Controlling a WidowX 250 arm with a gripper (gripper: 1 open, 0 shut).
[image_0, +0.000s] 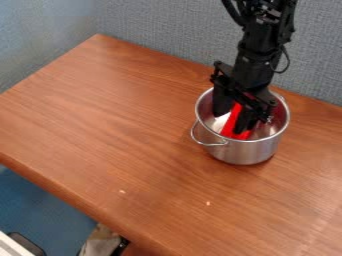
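A steel pot (241, 150) with a wire handle stands at the right of the wooden table. My black gripper (243, 108) reaches down into it from above, its fingers among or over a red object (231, 125) inside. Something white lies beside the red object. Whether the fingers hold anything cannot be made out, as the dark parts overlap.
The wooden table (107, 120) is clear to the left of and in front of the pot. A grey padded wall runs along the back. At the lower left the table's edge drops to a blue floor with some objects.
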